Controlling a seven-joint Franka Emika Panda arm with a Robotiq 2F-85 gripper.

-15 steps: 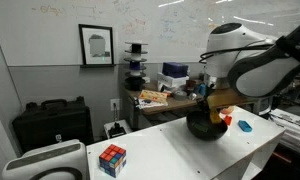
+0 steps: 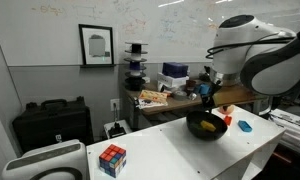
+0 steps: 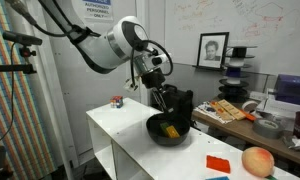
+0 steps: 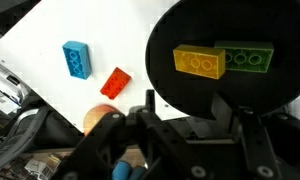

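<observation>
A round black bowl (image 4: 190,30) stands on the white table, and a yellow brick (image 4: 198,62) and a green brick (image 4: 245,56) lie inside it. The two bricks sit side by side, ends touching or nearly so in the wrist view. My gripper hangs above the bowl, its two fingers apart and nothing between them. In exterior view 2 the gripper (image 3: 162,98) is over the bowl's rear part, clear of the yellow brick (image 3: 171,131).
Outside the bowl lie a red brick (image 4: 116,82), a blue brick (image 4: 77,60) and a peach-coloured round object (image 4: 102,120). A Rubik's cube (image 2: 112,160) stands on the table's other end. Bare tabletop lies between cube and bowl.
My arm has risen and shifted slightly right in exterior view 1, away from the bowl. The yellow brick inside now shows more clearly.
</observation>
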